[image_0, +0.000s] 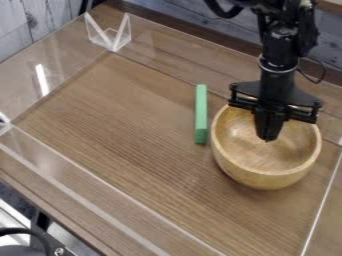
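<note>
My black gripper (270, 131) hangs over the back part of a wooden bowl (263, 161) at the right of the camera view, its tip reaching just inside the rim. It looks shut, with nothing visible between its fingers, though the dark tip is small. A green bar (201, 113) lies on the table (107, 120) just left of the bowl.
A clear rack-like object (107, 35) stands at the back left. A dark cable or hose (20, 232) is at the front left edge. The middle and left of the tabletop are clear.
</note>
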